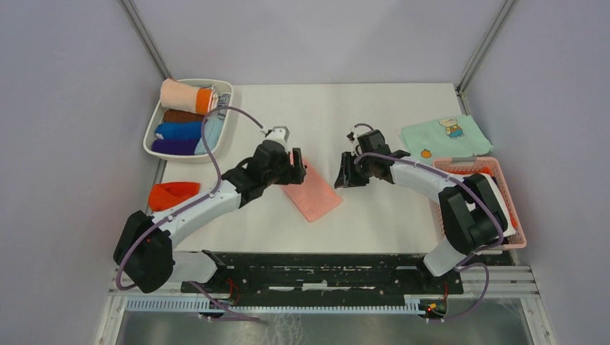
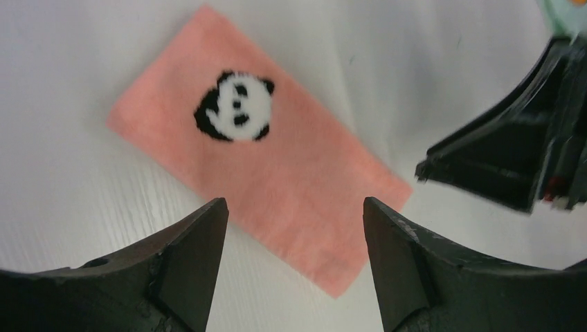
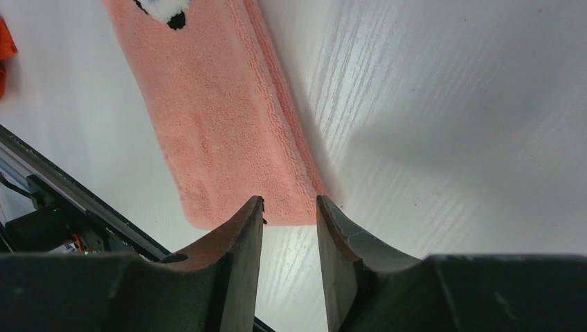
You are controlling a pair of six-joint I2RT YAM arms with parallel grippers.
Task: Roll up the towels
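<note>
A pink towel [image 1: 313, 198], folded into a flat strip with a panda face [image 2: 239, 107] near one end, lies slantwise on the white table. Above its panda end hovers my left gripper [image 1: 296, 167], hiding that part from the top; its fingers stand wide apart with only the towel beneath. Near the opposite end, on the towel's right side, is my right gripper [image 1: 350, 172]. Its fingertips [image 3: 255, 207] are part open with no cloth gripped between them, and the towel's end [image 3: 277, 214] shows just past the tips.
At the back left, a white basket [image 1: 149, 135] holds several rolled towels. An orange cloth [image 1: 173, 194] lies at the left edge. A green towel [image 1: 431, 140] and a pink basket [image 1: 522, 226] occupy the right. The back middle is clear.
</note>
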